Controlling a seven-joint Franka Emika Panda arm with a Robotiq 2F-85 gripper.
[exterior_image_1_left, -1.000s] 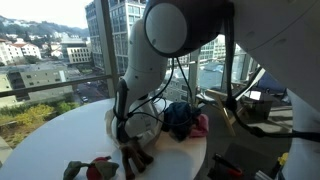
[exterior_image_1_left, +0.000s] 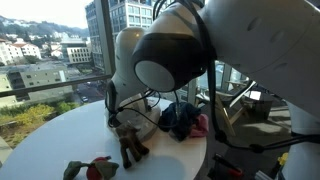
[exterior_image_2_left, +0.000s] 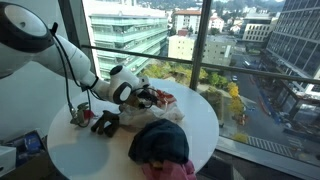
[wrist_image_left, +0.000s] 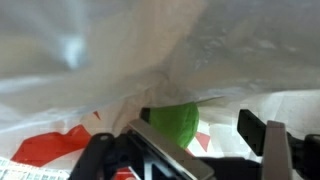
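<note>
A crumpled translucent plastic bag (exterior_image_2_left: 165, 112) rests on the round white table (exterior_image_2_left: 68, 158). In the wrist view the bag (wrist_image_left: 210, 45) fills the upper part, close to the camera. My gripper is at the bag, its fingers parted. A green item (wrist_image_left: 177, 122) shows in the gap between the fingers; whether they touch it, I cannot tell. Red and white printed material (wrist_image_left: 50, 147) lies behind and beside it. In the exterior views the arm and bag mostly hide the fingertips.
A brown plush toy (exterior_image_1_left: 131, 146) and a red and green item (exterior_image_1_left: 90, 168) lie at the near side. Dark blue cloth (exterior_image_2_left: 158, 142) and pink cloth (exterior_image_2_left: 165, 170) sit by the table edge. Windows stand behind. The table's left part is clear in exterior view 1.
The arm has swung lower and its wrist has shifted left and away from the camera in exterior view 1. The toys and cloths stay in place.
</note>
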